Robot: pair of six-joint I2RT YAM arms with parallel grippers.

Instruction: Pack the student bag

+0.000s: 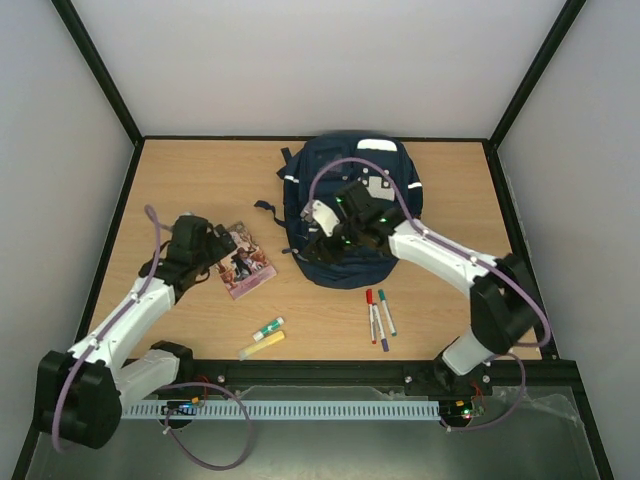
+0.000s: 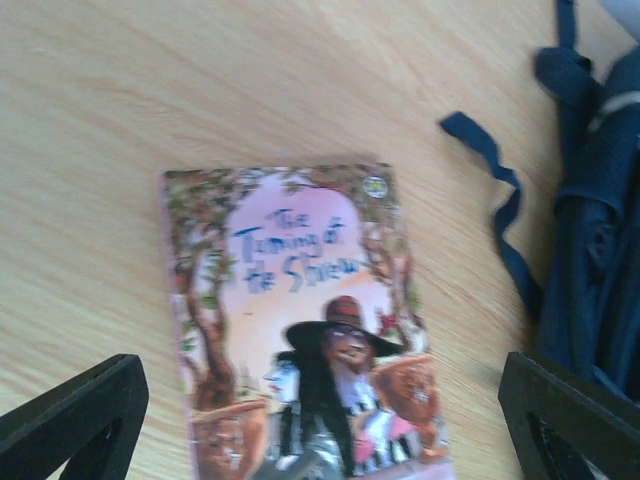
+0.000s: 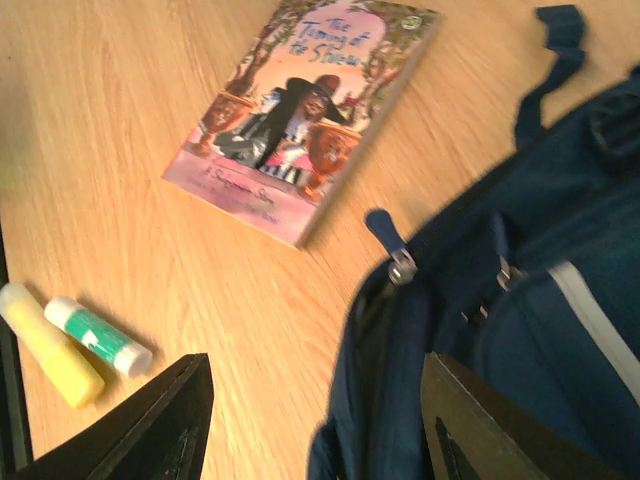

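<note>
A dark blue backpack [image 1: 345, 265] lies on the table, right of centre. The book [image 2: 300, 300], with a picture cover, lies flat to its left, apart from it. My left gripper stands open above the book, nothing between its fingers; in the top view it hangs near the book's upper left corner [image 1: 222, 235]. Over the backpack's left lower part is my right gripper [image 1: 315, 245], open and empty, and the right wrist view shows the bag's zipper edge [image 3: 400, 270] below it. The arm hides part of the bag's front.
A green-and-white glue stick [image 1: 269, 328] and a yellow tube [image 1: 262, 345] lie near the front edge. Several markers [image 1: 377, 320] lie below the bag. Table surface is free left of the book and at the right. A strap [image 2: 505, 200] trails from the bag's left side.
</note>
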